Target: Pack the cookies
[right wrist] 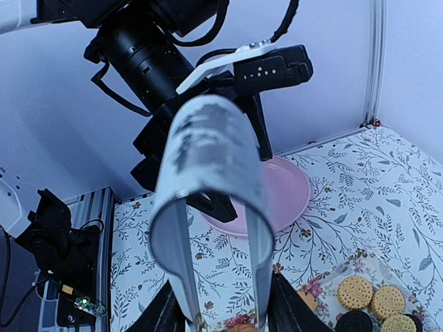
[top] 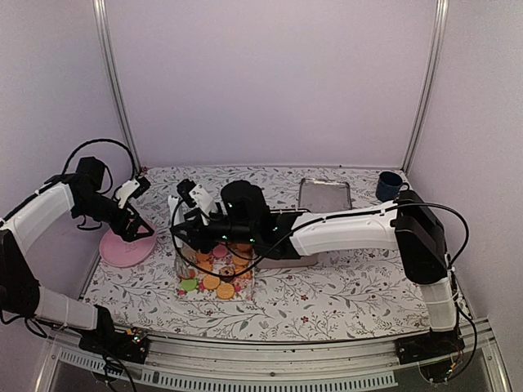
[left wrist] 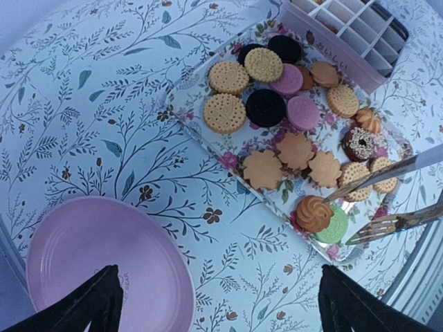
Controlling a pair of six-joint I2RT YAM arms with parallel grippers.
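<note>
My right gripper is around a pair of metal tongs, a finger against the outside of each arm. In the left wrist view the tong tips stand apart over the tray's near corner, one by a brown swirl cookie, the other by a green round cookie. Nothing is clamped between them. Wafers, dark and pink rounds and flower-shaped cookies lie on the floral tray. Open and empty, my left gripper hangs beside the pink plate. A divided box stands to the right of the cookies.
A metal tray lies at the back, with a dark blue mug at the far right. My right arm reaches across the table and covers part of the box and cookie tray. Patterned cloth is free at the front right.
</note>
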